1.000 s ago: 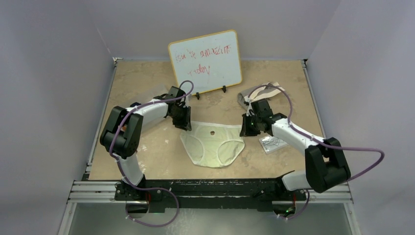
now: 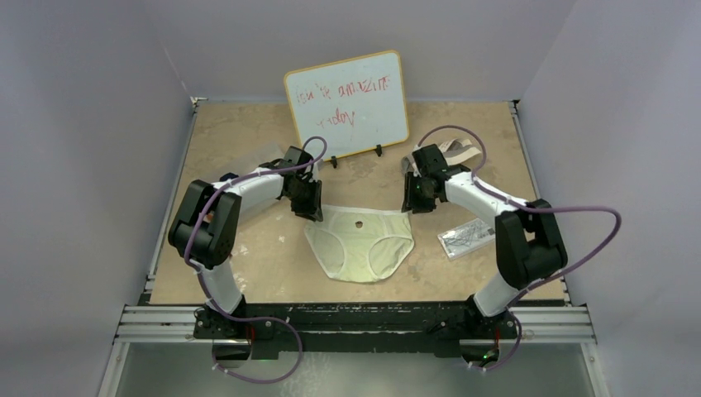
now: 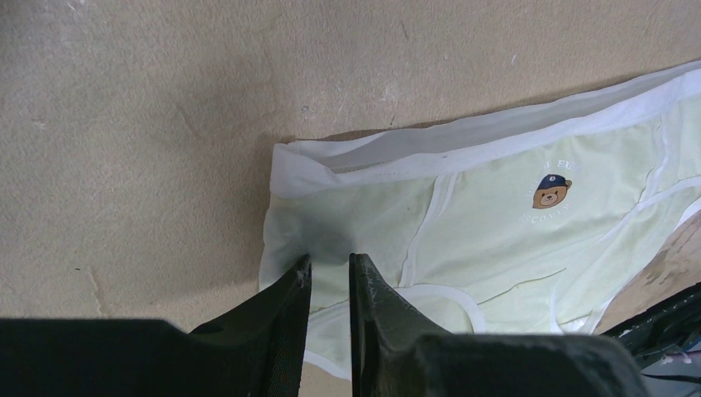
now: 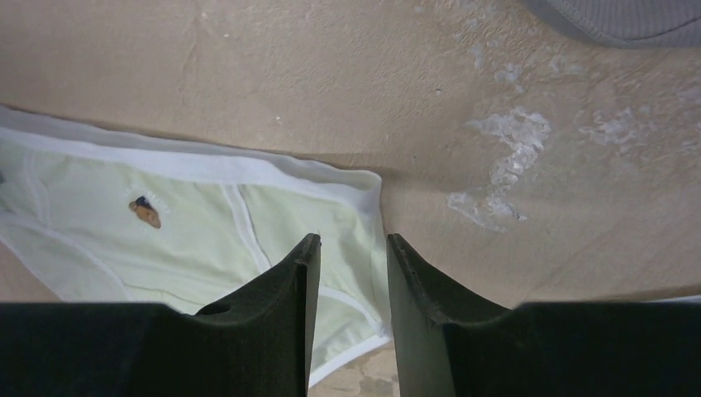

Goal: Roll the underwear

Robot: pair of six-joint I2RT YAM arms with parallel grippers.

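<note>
Pale yellow-green underwear point(image 2: 364, 248) with white trim and a small bear print lies flat on the table, its waistband point(image 3: 537, 126) toward the back. My left gripper is low over the waistband's left end, fingers a little apart; whether cloth is held between them is unclear. My right gripper stands open just below the right waistband corner point(image 4: 364, 190), nothing gripped.
A whiteboard point(image 2: 347, 103) with red writing stands at the back. A folded grey-and-cream item point(image 2: 459, 151) lies behind the right gripper, a clear case point(image 2: 463, 240) at the right. The front table edge is near the underwear.
My right arm has moved toward the back of the table at the waistband's right corner. The left arm and underwear look unchanged.
</note>
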